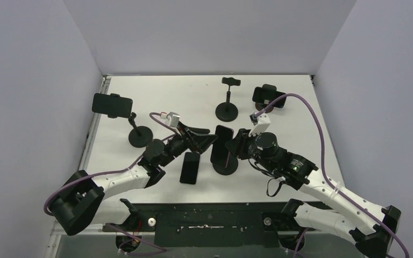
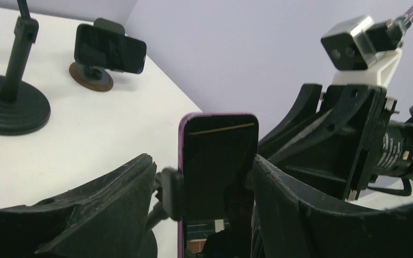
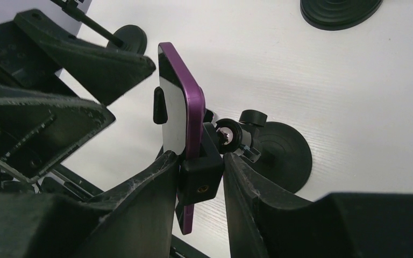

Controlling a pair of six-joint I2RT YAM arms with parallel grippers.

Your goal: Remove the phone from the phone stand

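A dark phone with a purple edge (image 1: 222,141) stands nearly upright in a black phone stand (image 1: 225,167) at the table's middle. My left gripper (image 1: 211,138) is open at the phone's left side. In the left wrist view the phone (image 2: 218,145) shows between its fingertips, and a clamp arm (image 2: 172,193) is at the phone's left edge. My right gripper (image 1: 235,146) is at the other side, partly open. In the right wrist view, its fingertips flank the stand's clamp end (image 3: 200,180); whether they touch it, I cannot tell.
Another phone (image 1: 190,168) lies flat in front of the left gripper. An empty stand (image 1: 227,111) is behind. Stands holding phones are at the left (image 1: 112,105) and back right (image 1: 269,97). Both grippers are close together around the middle phone.
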